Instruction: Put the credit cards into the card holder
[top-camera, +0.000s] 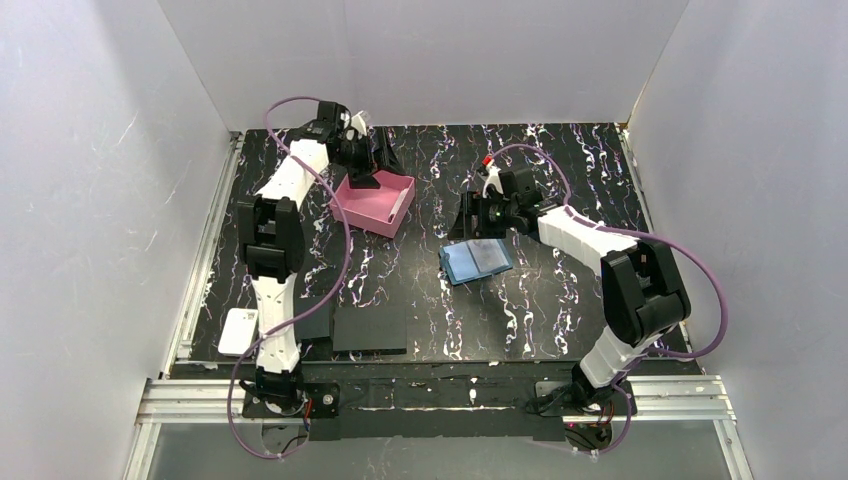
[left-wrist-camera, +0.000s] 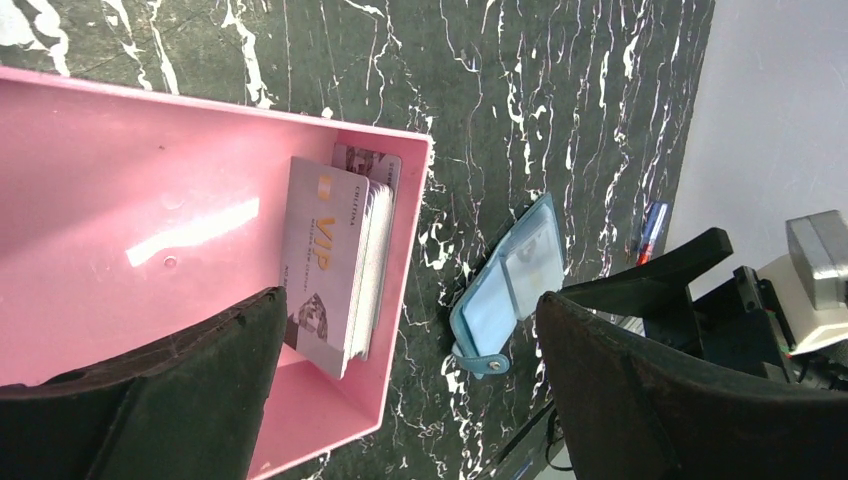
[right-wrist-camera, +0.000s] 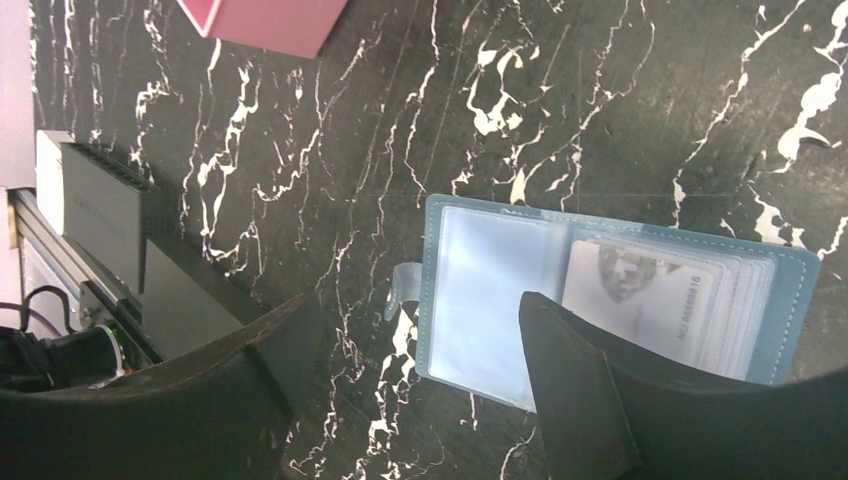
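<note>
A stack of cards (left-wrist-camera: 325, 250) stands against the right wall inside the pink box (left-wrist-camera: 170, 170); the front one is grey with "VIP" in gold. My left gripper (top-camera: 377, 165) is open above the far part of this box, with the stack below and between its fingers in the left wrist view. The blue card holder (right-wrist-camera: 490, 290) lies spread open on the table, its clear sleeves showing, a pale card visible in the right one. Over the holder's far left side hangs my right gripper, open and empty; one finger (right-wrist-camera: 570, 370) hides part of the holder.
Two dark flat boxes (top-camera: 370, 330) lie at the front left, beside a white item (top-camera: 238, 331). Bare marble table separates the pink box from the holder, and the table's right side is clear except for a red and blue pen.
</note>
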